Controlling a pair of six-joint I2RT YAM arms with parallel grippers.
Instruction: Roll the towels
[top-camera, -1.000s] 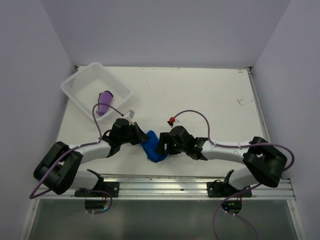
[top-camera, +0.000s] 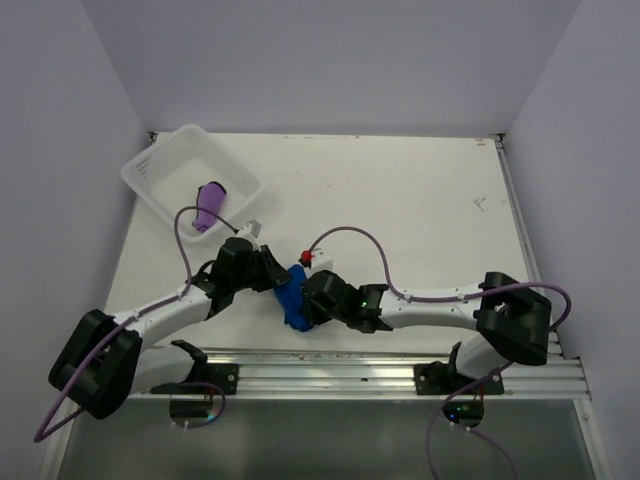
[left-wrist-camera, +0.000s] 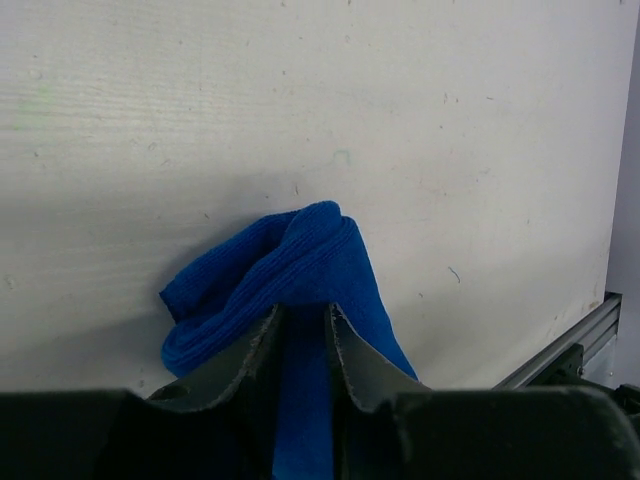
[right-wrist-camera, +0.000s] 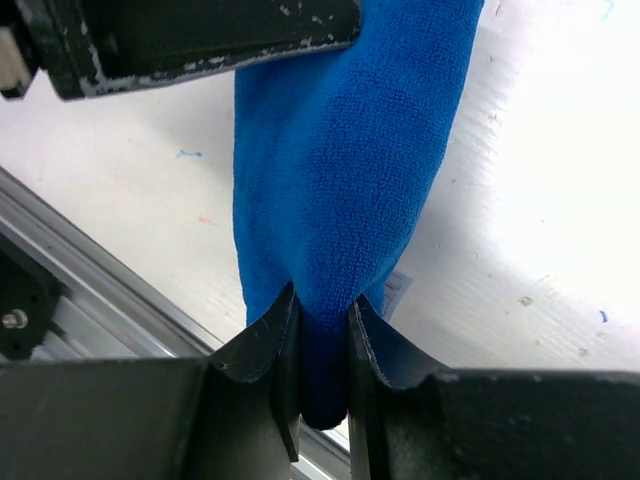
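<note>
A blue towel (top-camera: 290, 296), bunched and folded, lies at the front middle of the table between my two grippers. My right gripper is shut on one end of it, and a pinched fold pokes out between the fingers. Over the towel's other part, my left gripper has its fingers a little apart, with blue cloth showing in the gap; whether they touch it is unclear. One dark finger (right-wrist-camera: 200, 50) of the left gripper crosses the towel in the right wrist view. A white tag (right-wrist-camera: 396, 291) shows beside the towel.
At the back left stands a white basket (top-camera: 150, 165) holding a rolled purple towel (top-camera: 209, 205). A metal rail (top-camera: 330, 362) runs along the table's front edge, close to the blue towel. The table's back and right side are otherwise clear.
My right gripper has moved left and a little toward the front, drawing its end of the blue towel along. The left gripper has shifted slightly left.
</note>
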